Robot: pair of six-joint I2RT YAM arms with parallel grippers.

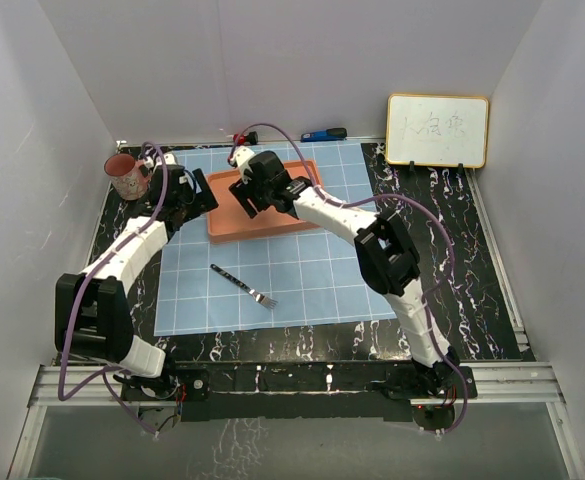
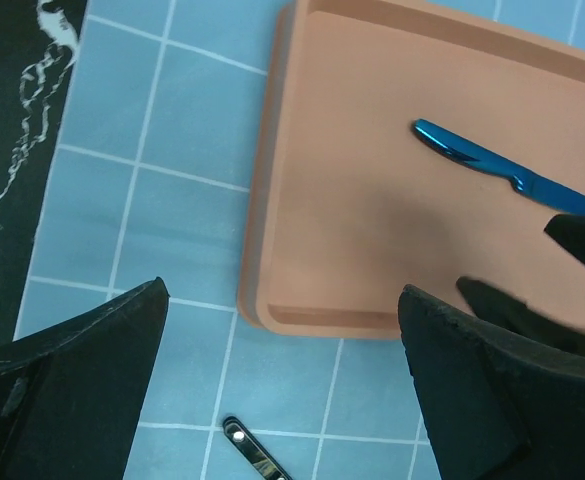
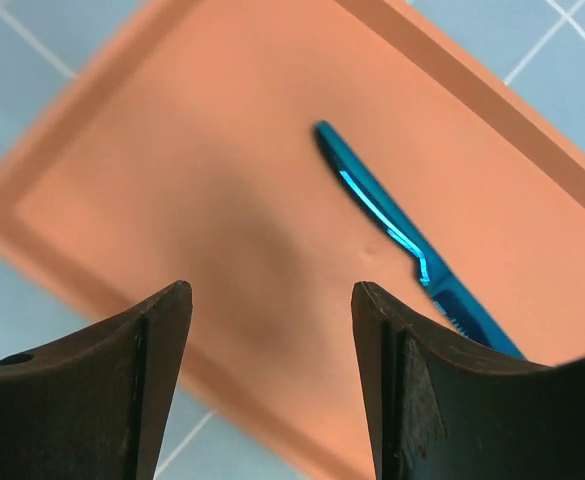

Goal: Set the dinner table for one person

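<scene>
A blue knife (image 3: 392, 225) lies in the shallow orange tray (image 1: 262, 230), nothing touching it. Hovering over that tray is my right gripper, its fingers apart and empty, with the knife off to one side in the right wrist view. My left gripper stands open near the tray's left corner and holds nothing. On the blue tiled mat (image 1: 312, 290) in front of the tray rests a fork (image 1: 244, 285) with a dark handle; only the handle end (image 2: 247, 440) shows in the left wrist view. From above, the right arm covers the knife.
A patterned mug (image 1: 126, 176) stands at the back left beside the left arm. A small whiteboard (image 1: 438, 130) leans at the back right. A blue-black tool (image 1: 324, 135) lies behind the mat. The mat's front right is clear.
</scene>
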